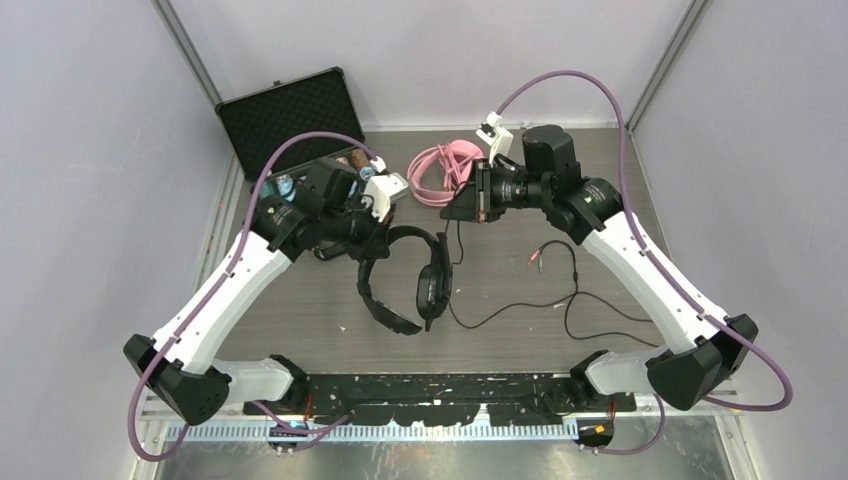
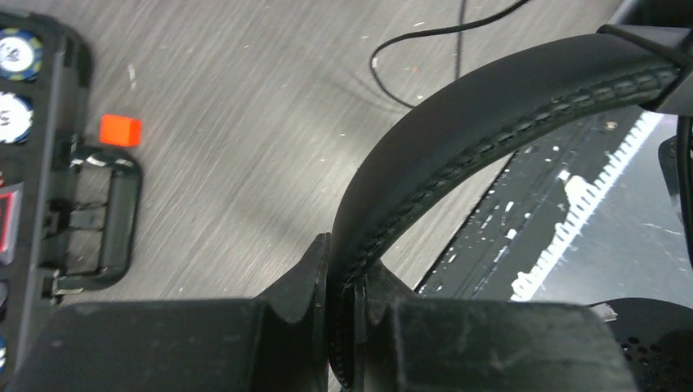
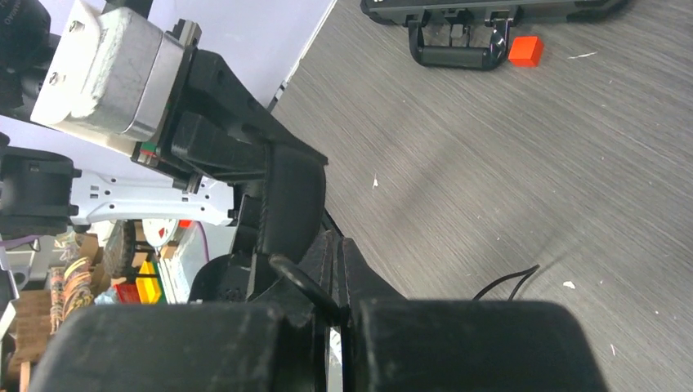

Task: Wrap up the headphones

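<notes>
Black headphones (image 1: 432, 290) hang over the middle of the table, with my left gripper (image 1: 374, 250) shut on their headband. In the left wrist view the stitched headband (image 2: 458, 135) curves up from between the left fingers. Up and to the right, my right gripper (image 1: 447, 213) is shut on the thin black headphone cable. The right wrist view shows that cable (image 3: 302, 284) running into the shut fingers, with the padded headband (image 3: 292, 200) to their left. Loose cable (image 1: 520, 305) trails over the right side of the table, its plugs (image 1: 536, 257) lying there.
At the back left stands an open black case (image 1: 290, 115) of poker chips, its handle (image 2: 118, 220) facing inward beside an orange cube (image 2: 120, 130). A pink coiled cable (image 1: 428, 170) lies at the back centre, near the right gripper. The front of the table is bare.
</notes>
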